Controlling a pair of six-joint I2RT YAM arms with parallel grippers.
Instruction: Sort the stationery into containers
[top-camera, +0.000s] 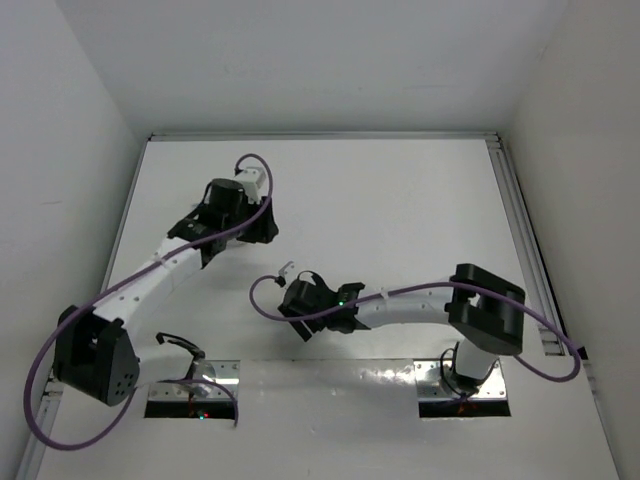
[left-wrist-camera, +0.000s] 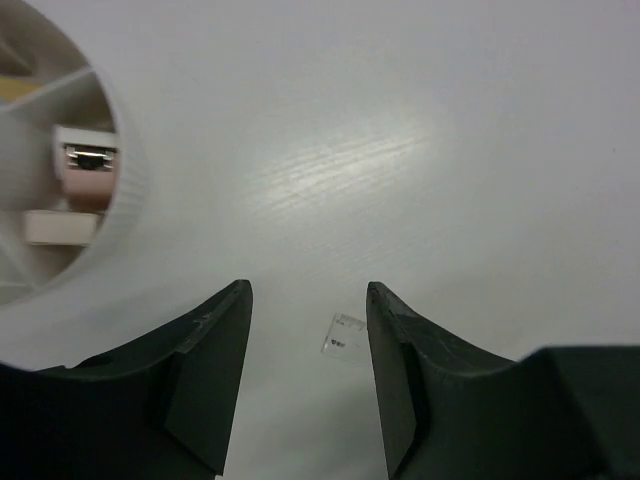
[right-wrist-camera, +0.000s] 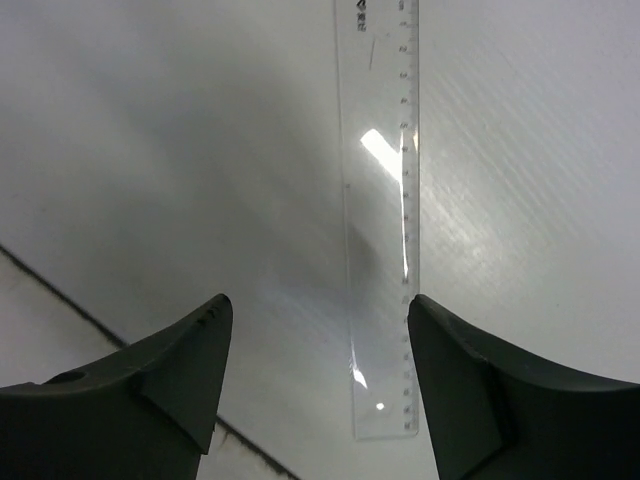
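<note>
In the right wrist view a clear ruler (right-wrist-camera: 375, 240) lies flat on the table. My right gripper is open above it, the ruler's lower end showing beside the right finger, nothing clasped. A round white divided container (left-wrist-camera: 125, 190), holding a pink sharpener (left-wrist-camera: 90, 182) and a white eraser (left-wrist-camera: 62, 228), fills the upper left of the left wrist view. My left gripper stands part open beside it. A small pale piece with faint marks (left-wrist-camera: 344, 335) shows against its right finger; whether it is touched is unclear. From above, the left arm mostly covers the container.
Bare white table (top-camera: 400, 210) spreads across the middle and right. Its front edge (top-camera: 330, 359) runs close to the right gripper. Low metal rails (top-camera: 320, 135) border the back and sides.
</note>
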